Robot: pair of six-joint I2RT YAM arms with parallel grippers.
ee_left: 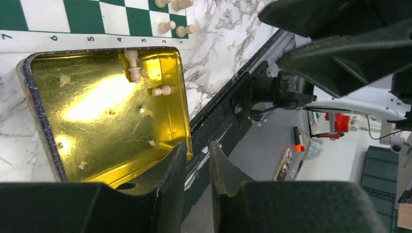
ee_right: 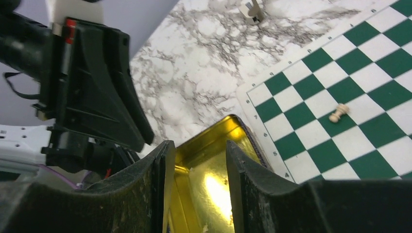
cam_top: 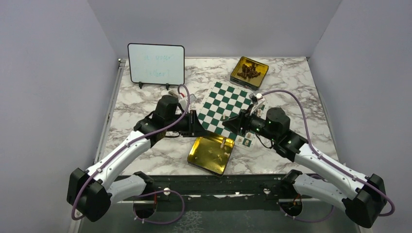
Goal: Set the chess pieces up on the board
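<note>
My left gripper is over the near gold tray (cam_top: 200, 160), its fingers part open and empty. In the left wrist view two white pieces lie in that tray, a long one (ee_left: 132, 65) and a small one (ee_left: 161, 91). Several white pieces stand at one corner of the green-and-white board (ee_left: 77, 14). In the right wrist view a small white piece (ee_right: 338, 112) lies on the board. My right gripper is open above the board and tray edge, nothing between its fingers.
A second gold tray (cam_top: 264, 68) with brown pieces sits at the back. A whiteboard (cam_top: 156, 63) stands at the back left. Marble table is bare at left and right. The two grippers hang close together.
</note>
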